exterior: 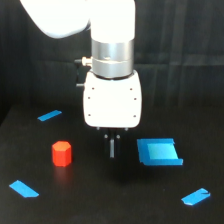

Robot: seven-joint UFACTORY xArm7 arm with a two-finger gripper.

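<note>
A red block with a faceted outline stands on the dark table, left of my gripper. To the right of the gripper lies a blue square with a lighter blue middle; whether it is a shallow tray or a flat patch is unclear. My gripper points down between the two, apart from both. Its fingers are dark and thin against the black background, so their spacing is hard to make out. No object shows at their tips.
Blue tape strips lie at the back left, front left and front right. Between these strips, the front middle of the dark table is bare. A dark curtain hangs behind.
</note>
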